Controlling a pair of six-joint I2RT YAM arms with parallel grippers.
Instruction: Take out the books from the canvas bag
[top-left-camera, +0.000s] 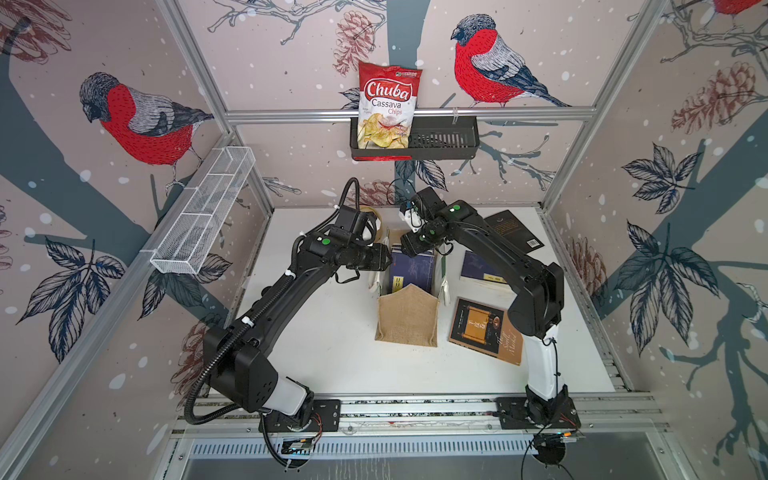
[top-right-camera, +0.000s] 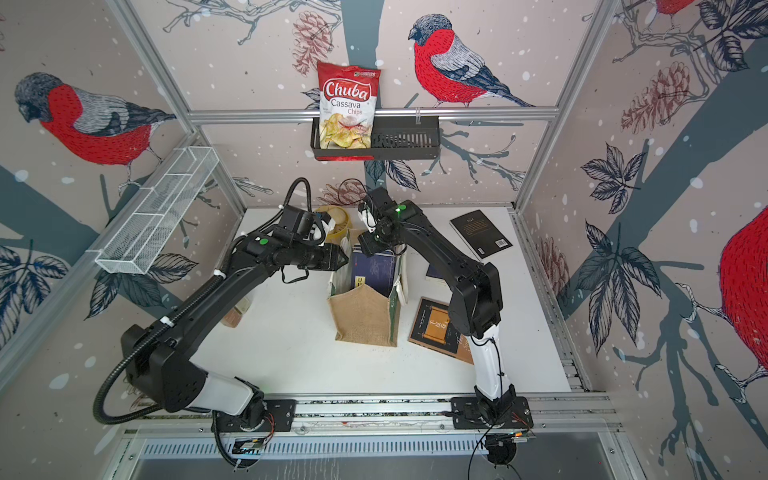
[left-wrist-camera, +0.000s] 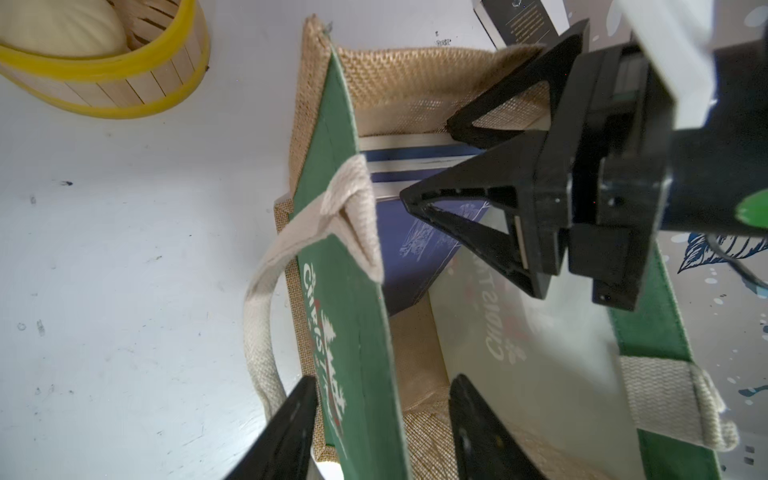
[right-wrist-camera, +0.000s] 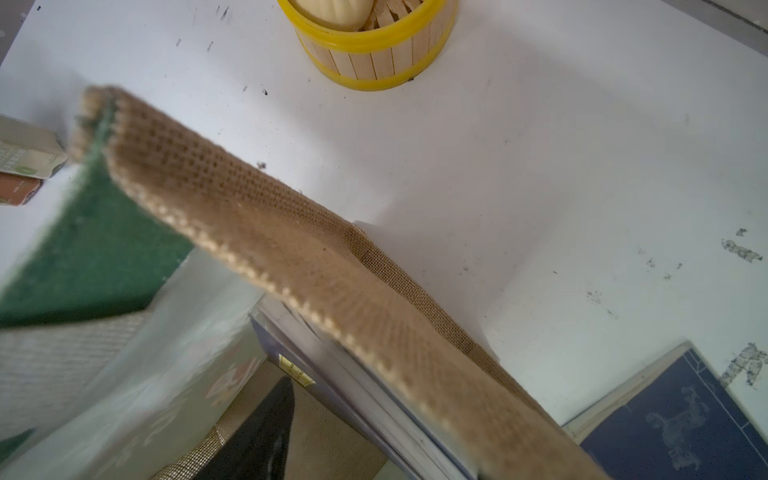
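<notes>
The canvas bag (top-left-camera: 407, 320) stands open in the middle of the table, with several dark blue books (top-left-camera: 412, 274) upright inside against its far wall. My left gripper is open at the bag's left side, its fingers on either side of the green-lined wall (left-wrist-camera: 352, 352) without visibly pinching it. Over the bag's far end, my right gripper has its fingers apart above the books' top edges (left-wrist-camera: 408, 156). In the right wrist view one finger (right-wrist-camera: 264, 436) shows on the inner side of the books; the other is mostly hidden.
Right of the bag lie a navy book (top-left-camera: 480, 268), a black book (top-left-camera: 514, 229) and a black-and-brown book (top-left-camera: 480, 326). A yellow-rimmed basket (left-wrist-camera: 152, 92) stands behind the bag, to the left. Small cartons lie on the table's left side, partly hidden by my left arm.
</notes>
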